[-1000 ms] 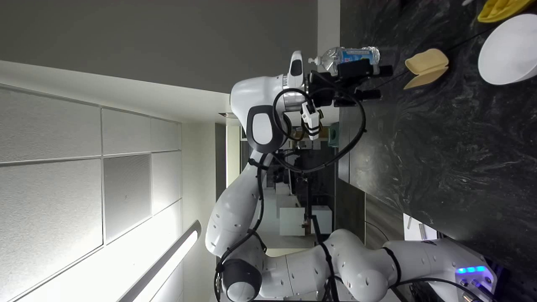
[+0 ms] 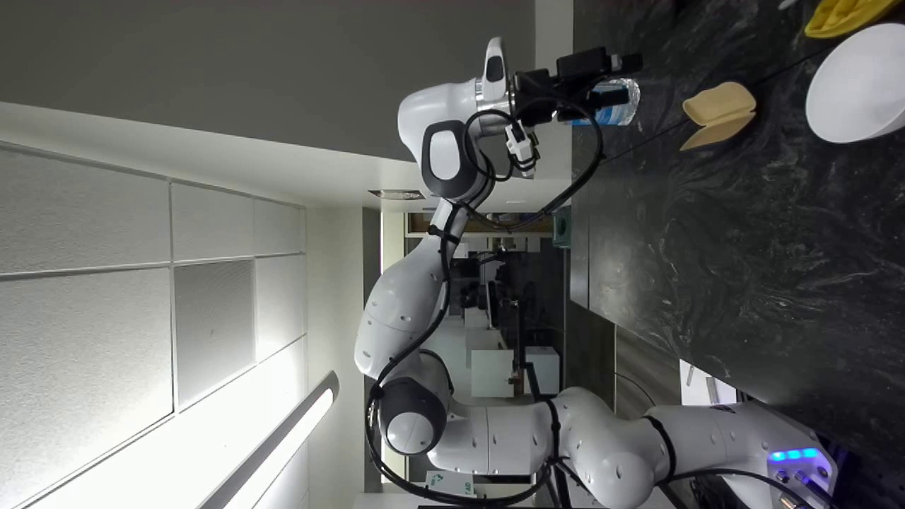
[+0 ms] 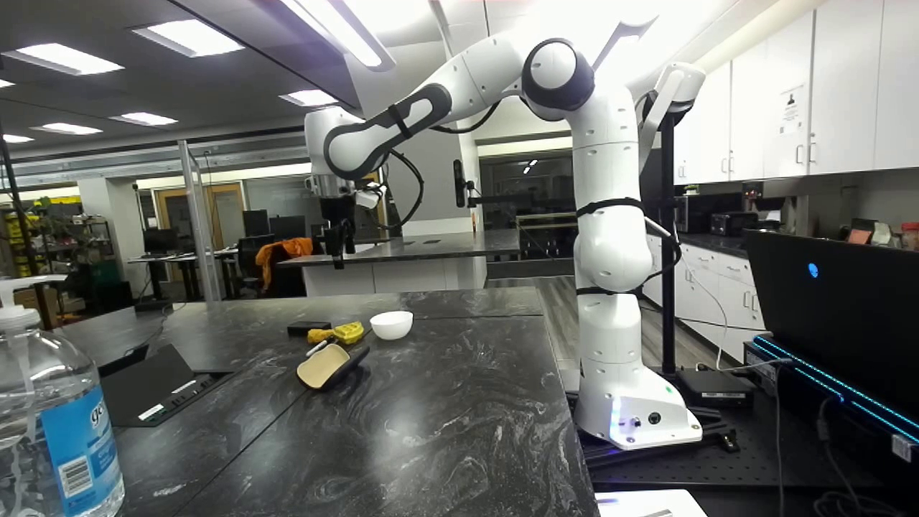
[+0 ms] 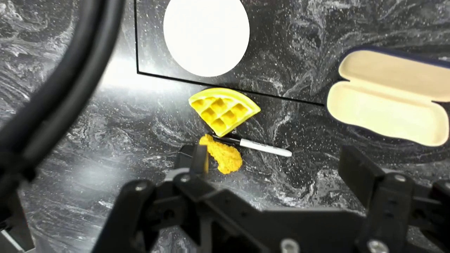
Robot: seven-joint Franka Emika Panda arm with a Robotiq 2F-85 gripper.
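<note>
My gripper stands open in the wrist view, its two fingers wide apart with bare table showing between them. In exterior view 2 the gripper (image 3: 342, 251) hangs well above the table, pointing down. Below it in the wrist view lie a yellow waffle wedge (image 4: 223, 110), a golden fried-chicken piece (image 4: 227, 158) partly behind the left finger, and a black-and-white marker (image 4: 265, 147) reaching between those two. A white bowl (image 4: 206, 36) sits beyond the waffle. To the right is an open glasses case (image 4: 390, 114) with a cream lining.
A small black box (image 3: 308, 328) lies beside the food pieces. The large clear bottle (image 3: 77, 431) stands at the table's near left, close to a dark flat panel (image 3: 151, 388). Wide bare tabletop (image 3: 456, 413) extends between the case and the arm's base.
My gripper has shifted away from the arm's base, now covering much of the bottle in exterior view 1. Bowl and glasses case are unmoved.
</note>
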